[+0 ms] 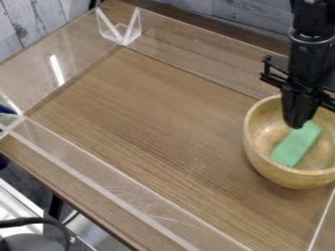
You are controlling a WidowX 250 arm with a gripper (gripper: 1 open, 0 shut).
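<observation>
My gripper (296,122) hangs at the right, just above a tan bowl (260,157), its tip over the bowl's back part. It looks shut, with nothing visible between its fingers. Inside the bowl lies a light green block (293,149), just below the gripper tip.
A wooden table (131,118) is clear across its middle and left. Transparent strips run along its back and front left edges, with a clear bracket (119,29) at the back left. A black cable (33,223) lies at the bottom left.
</observation>
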